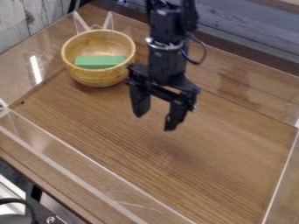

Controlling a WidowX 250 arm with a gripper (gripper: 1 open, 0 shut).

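Observation:
My black gripper (176, 112) hangs over the middle of the wooden table, open, its two fingers spread apart; nothing shows between them. Up and to the left of it, a round yellow bowl (103, 77) holds a green block (103, 61). The gripper is beside the bowl, to its lower right.
The wooden surface (140, 175) is bare in front and to the right. Pale walls or rims border it at the back, left and right edges. A dark round item (14, 213) shows at the lower left corner.

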